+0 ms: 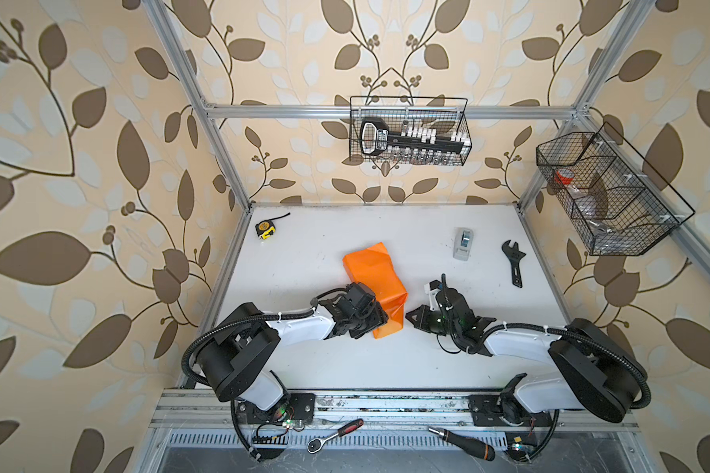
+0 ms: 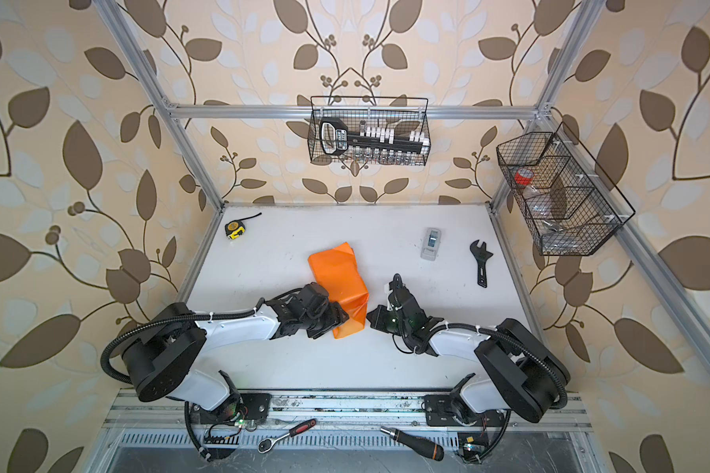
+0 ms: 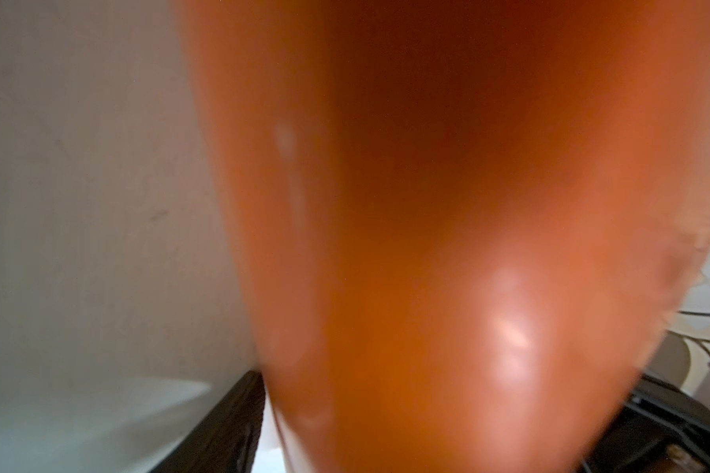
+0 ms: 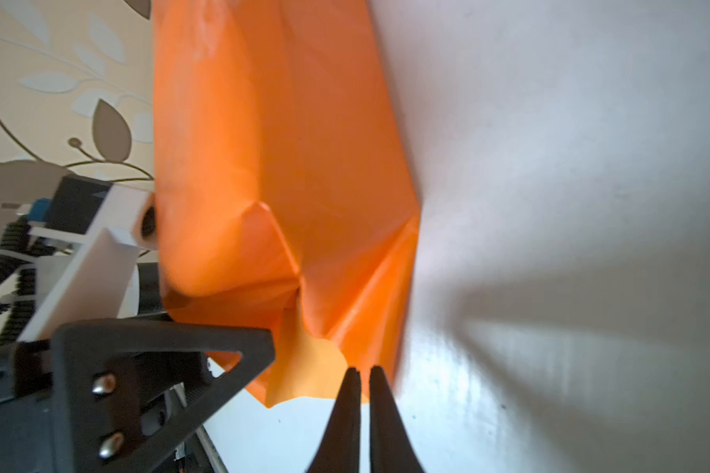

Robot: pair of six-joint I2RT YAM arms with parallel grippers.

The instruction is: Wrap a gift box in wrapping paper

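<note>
An orange wrapped package [image 1: 377, 268] lies slanted on the white table in both top views, with the gift box hidden inside. Creased folds and a loose flap [image 4: 311, 366] mark its near end in the right wrist view. My left gripper [image 1: 382, 321] is up against the near-left side of the package, partly open. One dark finger [image 3: 225, 437] shows in the left wrist view, where blurred orange paper [image 3: 449, 236] fills most of the picture; any grip on it is hidden. Just right of the near end, my right gripper is shut, with nothing visible between its fingertips.
A tape measure [image 1: 266, 228] lies at the back left; a grey device [image 1: 463, 243] and an adjustable wrench [image 1: 514, 262] lie at the back right. Wire baskets [image 1: 410, 132] hang on the walls. Bare table surrounds the package on its far side.
</note>
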